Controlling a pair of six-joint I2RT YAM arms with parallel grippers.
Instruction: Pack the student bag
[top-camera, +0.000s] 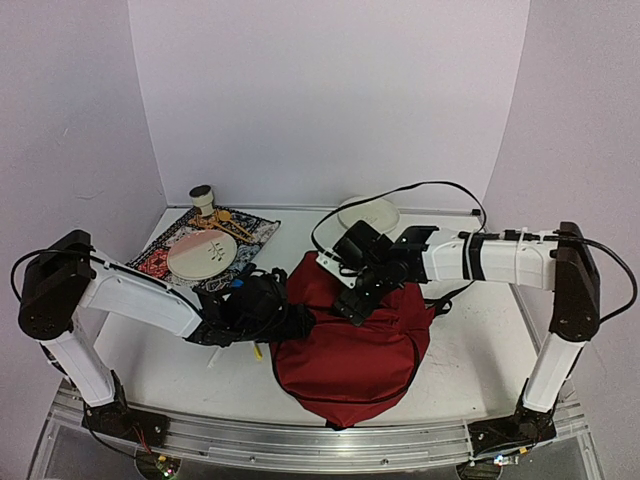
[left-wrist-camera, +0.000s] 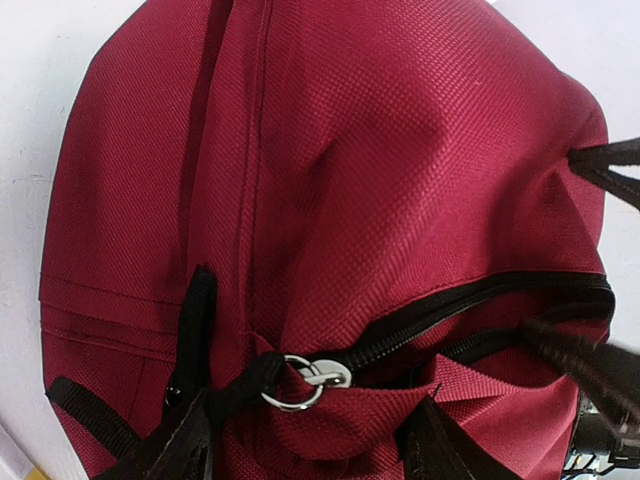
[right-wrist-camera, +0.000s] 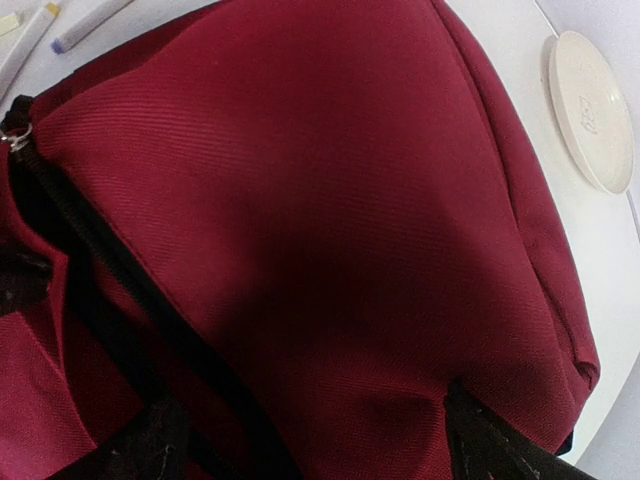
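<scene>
The red student bag (top-camera: 345, 370) lies on the table with its black zipper (left-wrist-camera: 400, 340) parted into a narrow opening. At the bag's left side, my left gripper has its fingers apart, with bunched red cloth and the metal zipper ring (left-wrist-camera: 310, 380) between them. A black pull tab (left-wrist-camera: 245, 390) reaches toward one finger; whether it is pinched cannot be seen. My right gripper is over the bag near the zipper, open, with only bag fabric below and between its fingers. What the bag holds inside is hidden.
Back left, a patterned cloth (top-camera: 262, 232) carries a round plate (top-camera: 203, 255) and a lidded cup (top-camera: 202, 200). Another pale plate (top-camera: 380, 215) lies behind the bag. Markers (right-wrist-camera: 70, 42) rest beside the bag's left edge. Table space at the right is clear.
</scene>
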